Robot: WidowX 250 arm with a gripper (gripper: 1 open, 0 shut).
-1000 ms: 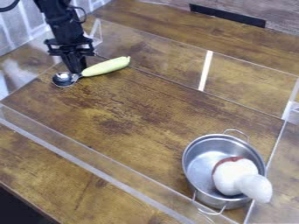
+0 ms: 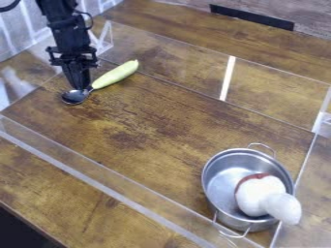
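Note:
My black gripper [image 2: 79, 79] is low at the upper left, its tips by a metal spoon or ladle [image 2: 74, 97]; whether anything is between the fingers is too small to tell. A pale yellow-green elongated object [image 2: 118, 74], like a corn cob or its handle, lies just right of the gripper. At the lower right a steel pot [image 2: 225, 174] holds a white object with a dark red band [image 2: 269, 198].
The wooden table [image 2: 155, 136] is clear in the middle. Clear strips or edges run along its left and front, and a white tape line [image 2: 227, 77] lies at the upper right.
My gripper and the spoon have shifted slightly down toward the front, and the pale object has moved slightly with them.

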